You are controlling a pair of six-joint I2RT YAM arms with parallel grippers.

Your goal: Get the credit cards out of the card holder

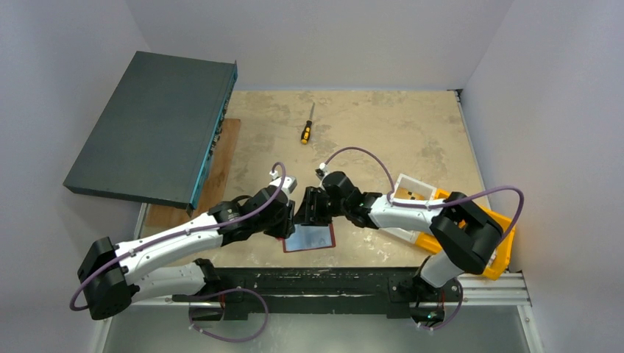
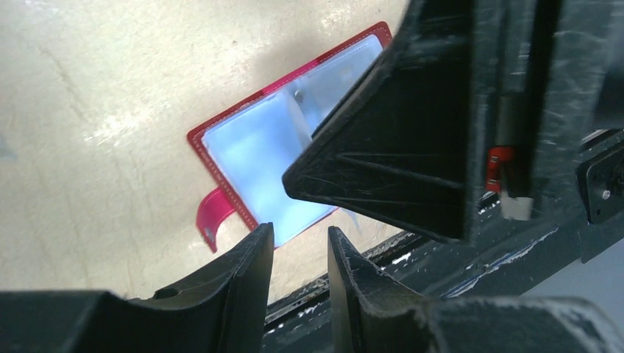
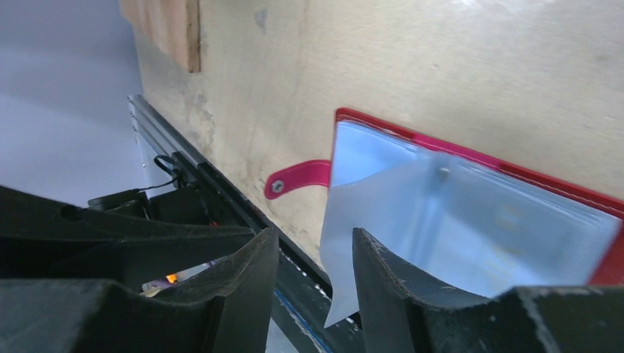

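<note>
An open card holder point(image 1: 312, 237) with a red border and pale, clear sleeves lies near the table's front edge. Its pink snap strap point(image 3: 300, 176) sticks out at the left side. In the right wrist view a clear sleeve page point(image 3: 368, 209) stands up from the holder, reaching down between the fingers; contact cannot be made out. My right gripper is open over the holder's left part, fingers apart. Just left of it, my left gripper is open too, with a gap between its fingertips by the holder's lower left edge. No card can be told apart from the sleeves.
A yellow-black screwdriver point(image 1: 306, 132) lies farther back. An orange bin point(image 1: 503, 254) and a white tray point(image 1: 406, 234) stand at the right. A big dark panel point(image 1: 151, 129) covers the left side. The table's back middle is clear except for the screwdriver.
</note>
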